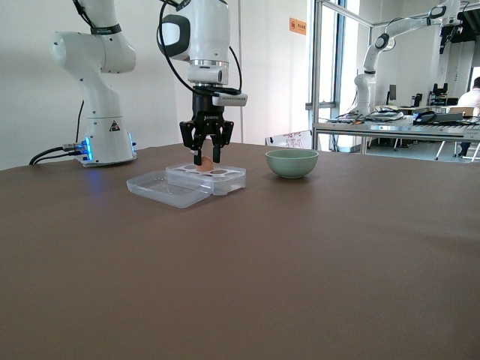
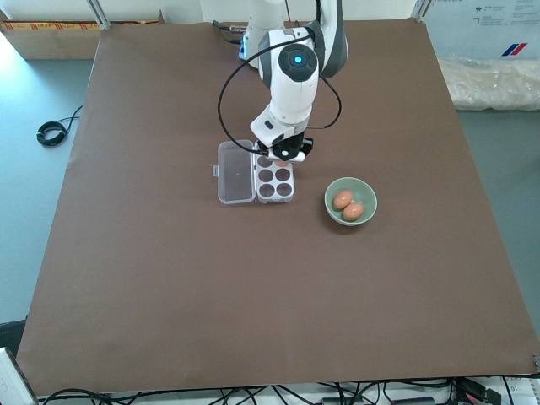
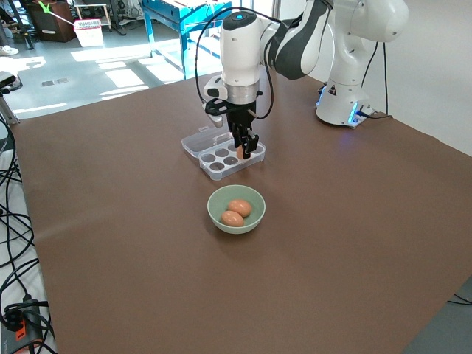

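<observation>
A clear egg box (image 2: 274, 181) with its lid (image 1: 160, 189) folded open lies mid-table. A brown egg (image 1: 205, 165) sits in a far cup of it. My black gripper (image 1: 207, 157) is lowered over the box with its fingers on either side of that egg; whether they press on it cannot be told. A pale green bowl (image 3: 236, 198) beside the box holds two brown eggs (image 3: 231, 218), clearest in the left and right views.
The brown table (image 2: 278, 295) is clear across its front and sides. The robot's white base (image 1: 105, 150) stands at the back. Cables lie off the table's edge.
</observation>
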